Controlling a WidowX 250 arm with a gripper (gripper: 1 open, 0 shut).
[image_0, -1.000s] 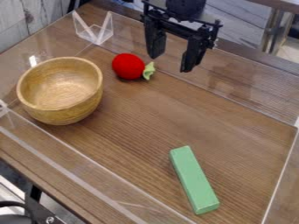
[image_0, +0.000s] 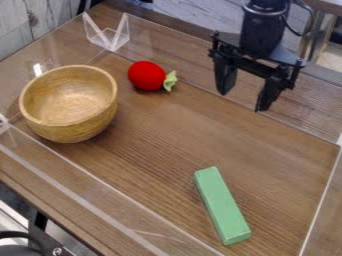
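Note:
My black gripper (image_0: 251, 75) hangs over the upper right of the wooden table, its fingers spread apart and pointing down, with no object visible between them. To its left lies a red round object (image_0: 147, 75) with a small green part at its right side, like a strawberry or tomato. A wooden bowl (image_0: 67, 105) sits at the left, empty. A long light-green block (image_0: 221, 203) lies in the lower right, well below the gripper.
A clear plastic or wire item (image_0: 107, 32) stands at the back left. The middle of the table (image_0: 160, 150) is bare. Dark cables show at the bottom left corner and top right.
My gripper has moved to the right and slightly forward, away from the red object. The objects on the table look unmoved.

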